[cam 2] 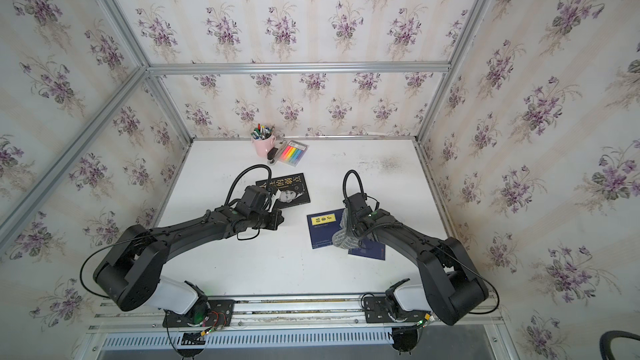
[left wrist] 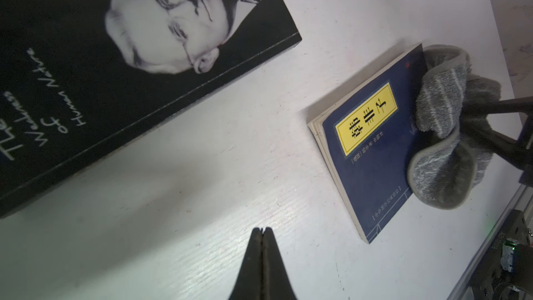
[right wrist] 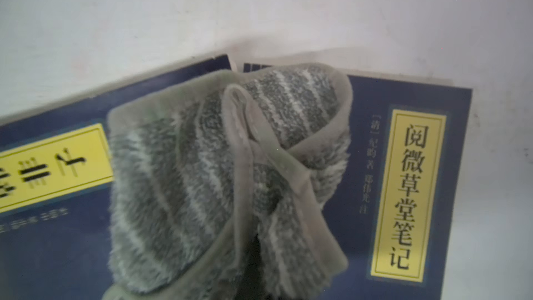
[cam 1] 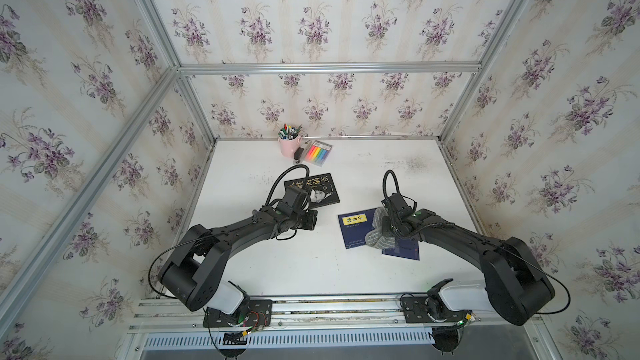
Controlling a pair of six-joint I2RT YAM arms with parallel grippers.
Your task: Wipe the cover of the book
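Note:
My right gripper (cam 1: 385, 223) is shut on a grey striped cloth (right wrist: 166, 189), its fingertips mostly hidden by the cloth in the right wrist view. The cloth is bunched over two navy books lying side by side: one (left wrist: 372, 172) with a sideways yellow title label, the other (right wrist: 455, 122) with an upright one. My left gripper is shut with nothing between its fingers, above bare table beside a black book (left wrist: 55, 50) with a portrait.
A pink pen cup (cam 1: 288, 147) and a case of coloured markers (cam 1: 318, 155) stand at the back. The back right and front middle of the table are clear.

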